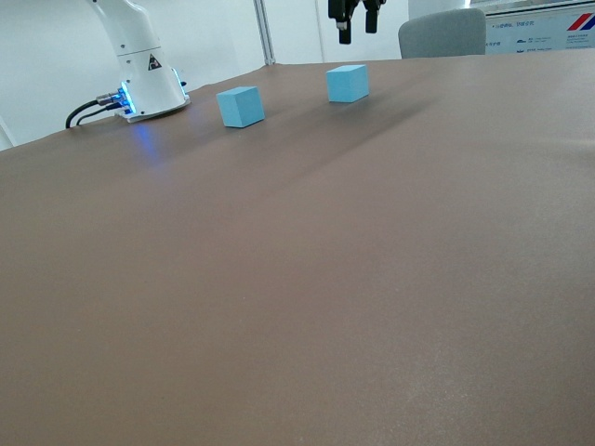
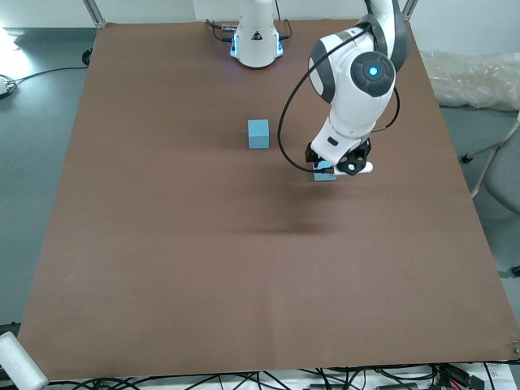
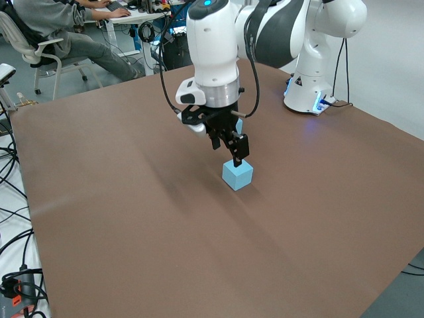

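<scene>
Two light blue cubes rest on the brown table. In the top view the nearer-left cube (image 1: 241,107) stands apart from the other cube (image 1: 348,84), over which my black gripper (image 1: 358,30) hangs with its two fingers apart and empty. In the left view one cube (image 2: 258,134) is clear, while the other (image 2: 323,175) is partly hidden below my gripper (image 2: 325,164). In the right view my gripper (image 3: 226,147) is just above the front cube (image 3: 237,177), the back cube mostly hidden behind it.
My own white base (image 2: 256,45) stands at the table's back. The brown tabletop (image 2: 211,260) is otherwise clear. A grey chair (image 2: 508,166) is beside the table, and cables run along its edge.
</scene>
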